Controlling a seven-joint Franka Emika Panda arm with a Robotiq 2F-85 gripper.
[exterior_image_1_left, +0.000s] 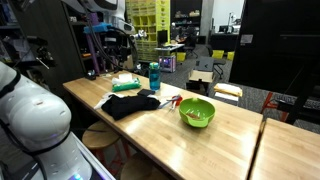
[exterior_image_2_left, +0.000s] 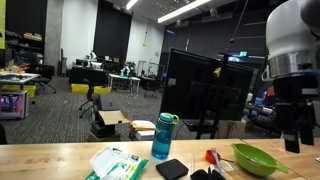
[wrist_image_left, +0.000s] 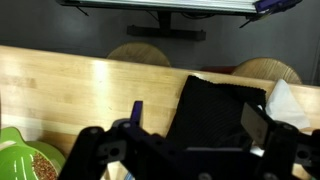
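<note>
My gripper hangs high over the table with its fingers wide apart and nothing between them. In the wrist view, a black cloth lies crumpled on the wood below the fingers, clear of them. The same dark cloth shows near the table's close edge in exterior view 1. A green bowl stands farther along the table; brownish bits show inside it, and its rim enters the wrist view at lower left. A blue bottle stands upright farther back.
A green packet and a white container lie left of the bottle. Something red sits near the bowl. Round stools stand by the table edge. The table beyond the bowl is clear.
</note>
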